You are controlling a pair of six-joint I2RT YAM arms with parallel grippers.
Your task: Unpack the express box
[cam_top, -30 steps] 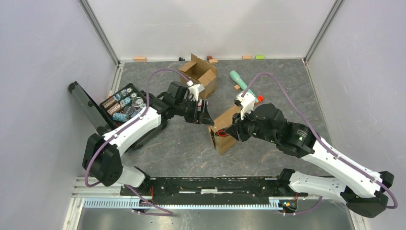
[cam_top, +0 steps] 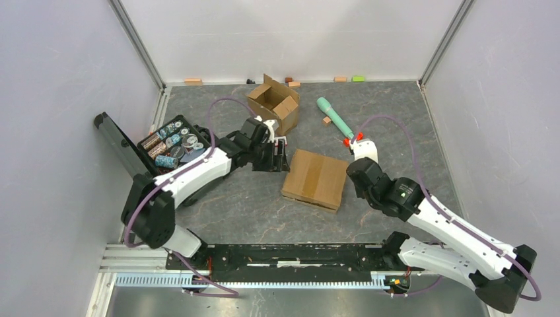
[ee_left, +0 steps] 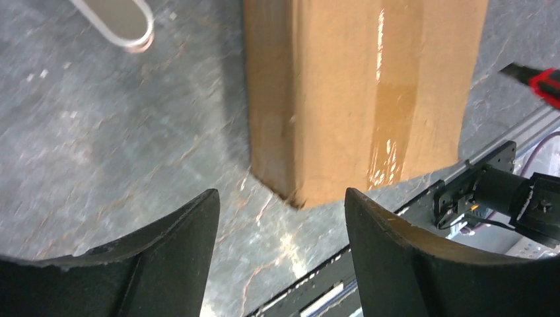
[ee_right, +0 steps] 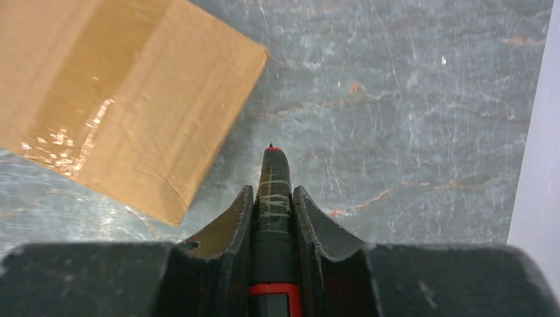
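The taped cardboard box lies flat and closed on the grey table; its brown tape strip looks unbroken where visible. My left gripper is at the box's left side, its fingers apart. In the left wrist view the box stands beyond the left gripper, with only bare table between its fingers. To the right of the box, my right gripper is shut on a black and red box cutter. The cutter's dark tip also shows in the left wrist view.
Behind stands an open, empty-looking carton. A green flashlight lies at the back right, and an open black case with several items at the left. Near the left gripper lies a pale looped object. Front and right table areas are clear.
The box was tilted and now lies flat. The right gripper moved rightward off the box with the cutter.
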